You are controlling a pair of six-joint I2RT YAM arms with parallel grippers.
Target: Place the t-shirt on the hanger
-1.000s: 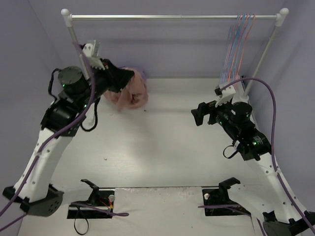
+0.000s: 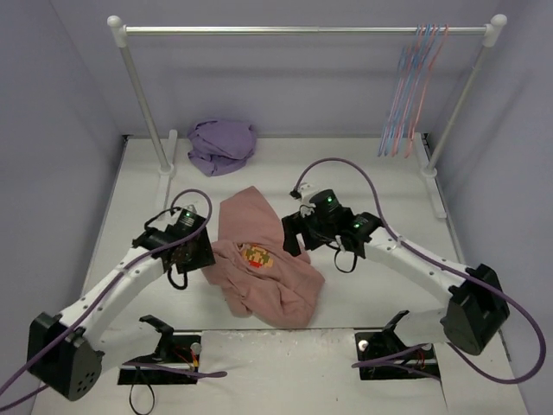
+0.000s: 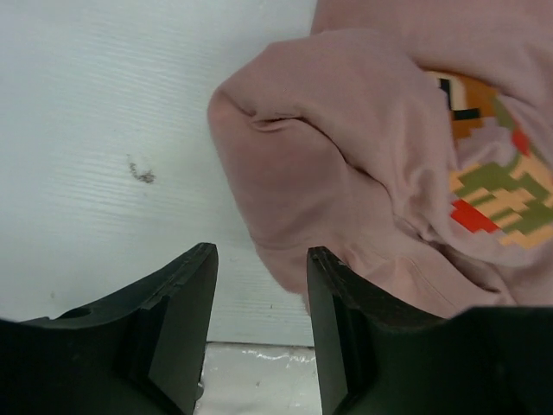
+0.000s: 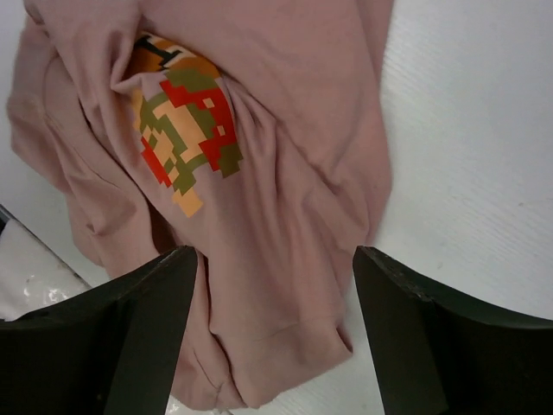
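A pink t-shirt (image 2: 276, 294) with a pixel-art print (image 2: 257, 257) lies crumpled in the middle of the table, its upper part reaching toward the back. My left gripper is open above the shirt's left side, where folds of cloth show below its fingers. My right gripper hangs open over the shirt's right side, with cloth beneath and nothing clearly held. Blue and pink hangers (image 2: 406, 91) hang at the right end of the metal rail (image 2: 294, 30).
A purple cloth (image 2: 220, 147) lies bunched at the back left. The rail's white posts (image 2: 138, 95) stand at both sides. Bare table (image 2: 371, 181) shows around the shirt, and grey walls enclose the back and sides.
The pink shirt went from the back left to mid-table, free of my left gripper. My left arm came down toward the front, and my right arm swung inward over the shirt.
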